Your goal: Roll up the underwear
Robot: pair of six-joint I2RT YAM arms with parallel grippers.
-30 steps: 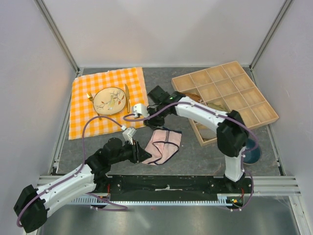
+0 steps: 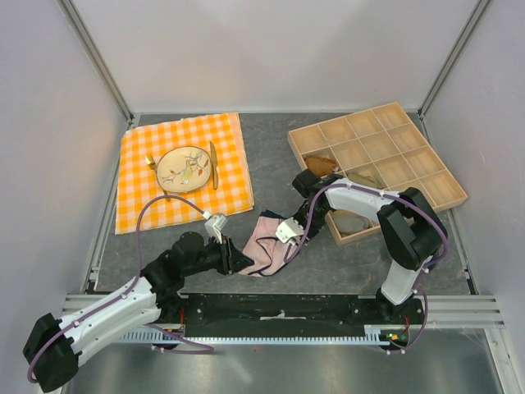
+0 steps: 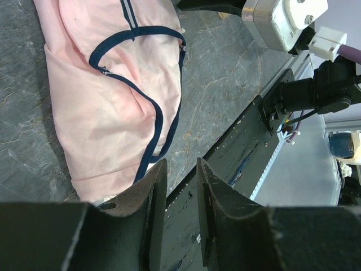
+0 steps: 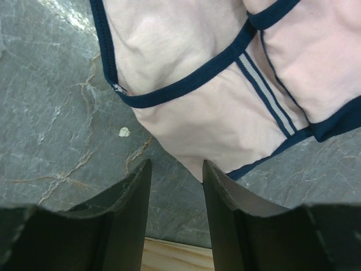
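Note:
Pale pink underwear (image 2: 264, 246) with navy trim lies spread on the grey table in front, also filling much of the left wrist view (image 3: 98, 130) and right wrist view (image 4: 225, 113). My left gripper is at its near left end, fingertips a small gap apart, nothing visible between them. My right gripper is over the far right edge, fingertips apart, with the cloth's edge and bare table beneath. In the top view the right arm hides part of the cloth.
A wooden compartment tray (image 2: 418, 164) with folded items stands at right. An orange checked mat (image 2: 139, 213) with plate (image 2: 184, 168), fork and knife lies back left. Bare table surrounds the underwear.
The right arm has swung from above the back of the underwear down and right to its right side, by the tray. The left arm has hardly moved.

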